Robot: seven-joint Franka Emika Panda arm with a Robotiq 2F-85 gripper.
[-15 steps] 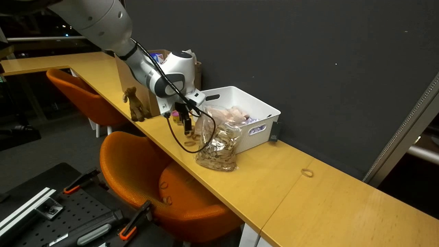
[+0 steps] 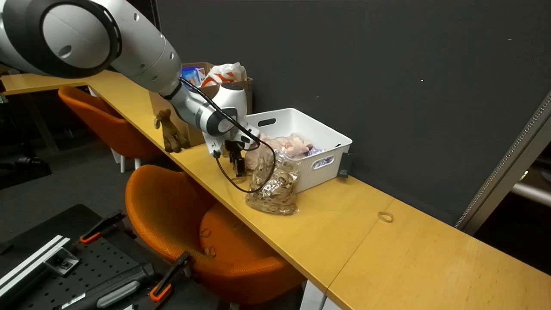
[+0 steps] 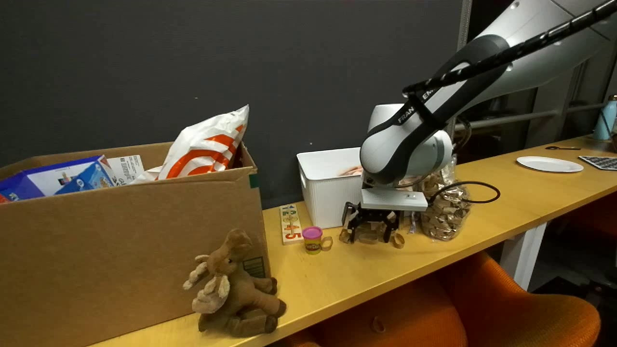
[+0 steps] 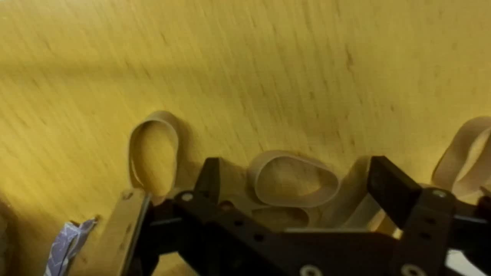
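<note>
My gripper is open, its black fingers (image 4: 385, 184) spread on either side of a tan rubber band (image 4: 327, 186) lying on the wooden table. Nothing is gripped. More bands lie close by: one standing loop (image 4: 176, 151) beyond the left finger, another (image 4: 479, 170) at the right edge. Part of a further band behind the first is hidden by the gripper body. In exterior view 2 the gripper (image 3: 370, 231) hangs low at the table, in front of the white basket (image 3: 332, 196). A clear bag of rubber bands (image 2: 276, 191) leans by the basket in exterior view 1.
A Play-Doh tub (image 3: 313, 243) and number board (image 3: 290, 222) stand left of the gripper. Farther left are a plush moose (image 3: 243, 289) and a cardboard box (image 3: 127, 248). One band (image 2: 385, 217) lies alone on the otherwise clear right-hand tabletop.
The arm has come down, and the gripper now sits lower and slightly to the right in exterior view 1, close to the tabletop. The bag and basket stay put.
</note>
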